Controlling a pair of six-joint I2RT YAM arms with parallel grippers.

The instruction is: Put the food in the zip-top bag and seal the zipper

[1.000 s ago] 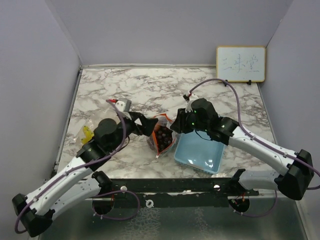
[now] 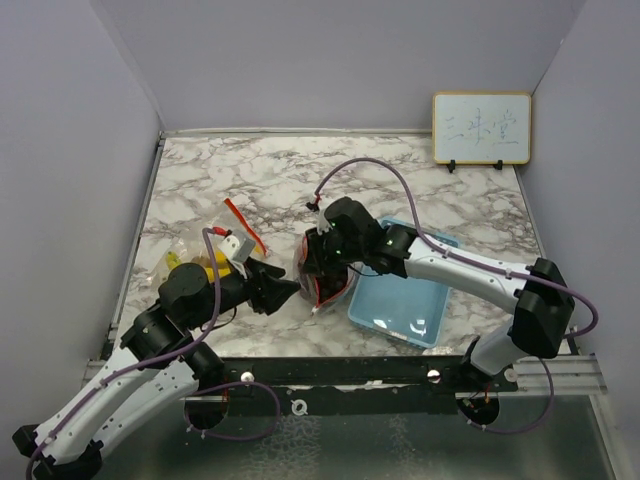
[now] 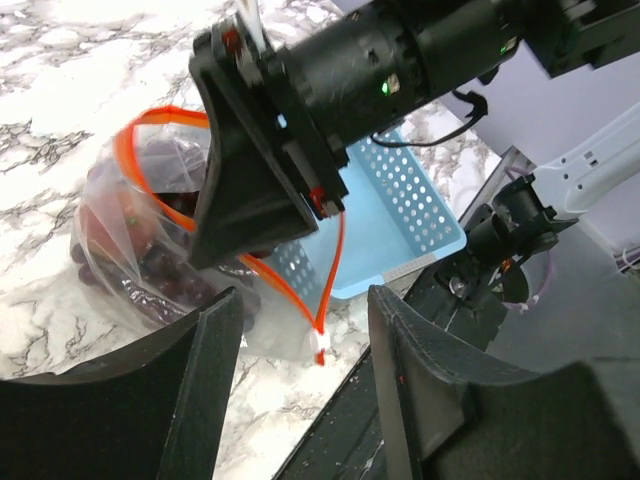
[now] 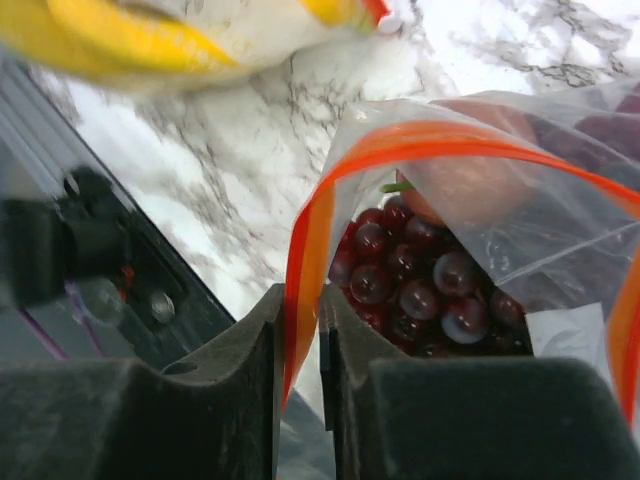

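Observation:
A clear zip bag with an orange zip rim (image 3: 275,280) stands mouth-open on the table, dark grapes (image 4: 420,275) and a reddish round fruit (image 4: 485,190) inside. My right gripper is at the bag's mouth, its fingers a narrow gap apart with the orange rim running between them; a firm grip does not show. From above, the right gripper covers part of the bag (image 2: 336,292). Left of the bag, my left gripper (image 2: 277,290) is open and empty; its spread fingers (image 3: 205,350) are apart from the bag's near corner.
A second clear bag with a red-orange zip (image 2: 245,222) and yellow food inside (image 2: 172,260) lies at left, partly behind the left arm. The blue basket (image 2: 425,335) sits to the right. At the back, the marble table (image 2: 280,165) is clear.
My right gripper has moved left from the bag's right side to over its mouth. The left gripper has drawn back left and toward the front, away from the bag.

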